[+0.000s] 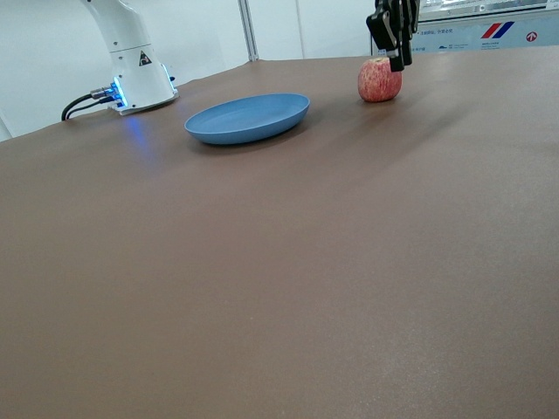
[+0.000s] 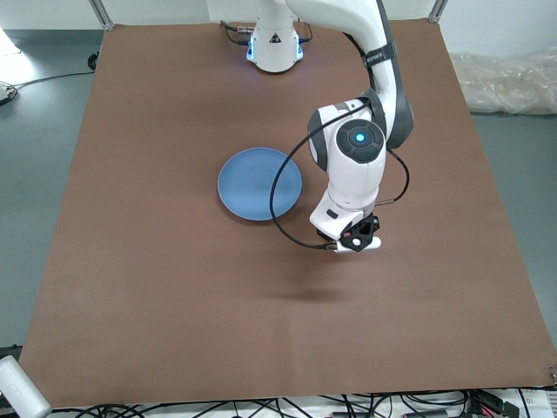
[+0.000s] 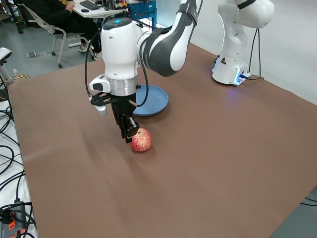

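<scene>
A red apple (image 1: 379,83) (image 3: 142,141) stands on the brown table, hidden behind the arm in the left view. The black gripper (image 1: 400,61) (image 3: 129,139) is just over the apple in the top view and beside its upper left in the right view. Whether its fingers are open or shut is unclear. A blue plate (image 2: 259,184) (image 1: 246,118) (image 3: 153,101) lies empty on the table, a short way from the apple.
The arm's white base (image 2: 274,48) stands at the back of the table (image 2: 174,287). Cables (image 2: 113,409) run along the near edge. Much of the table is bare.
</scene>
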